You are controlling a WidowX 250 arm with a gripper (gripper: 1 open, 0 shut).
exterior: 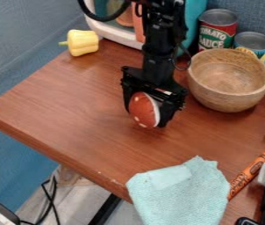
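Note:
A black arm reaches down from the top of the view to its gripper over the middle of the wooden table. Below and between the gripper's fingers is a toy mushroom with a white-spotted red cap and a white underside; the gripper appears shut on it. Whether the toy mushroom touches the table is hard to tell.
A wooden bowl stands to the right, cans behind it. A yellow object lies at the back left, near a white-and-teal toy. A light cloth and an orange crayon-like stick lie at the front right. The table's left is otherwise clear.

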